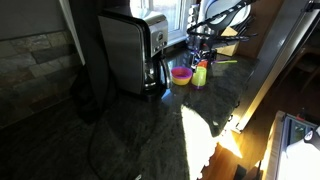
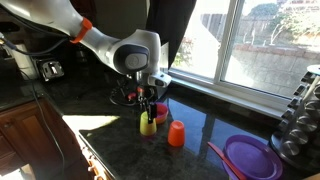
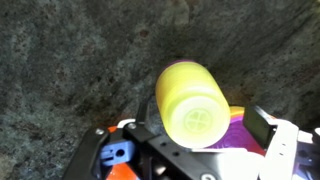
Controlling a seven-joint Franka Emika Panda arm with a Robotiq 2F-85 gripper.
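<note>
A yellow-green cup stands upside down on the dark counter, with a purple rim showing beneath it. In exterior view 2 the yellow cup is directly under my gripper. From the wrist, the cup lies between the spread fingers of my gripper, with space clear between it and the right finger. The fingers are part open, and no grip on the cup shows. An orange cup stands upside down beside it.
A pink and yellow bowl sits near the coffee maker. Toward the window side lie a purple plate with a red utensil and a rack of jars. The front counter is bare.
</note>
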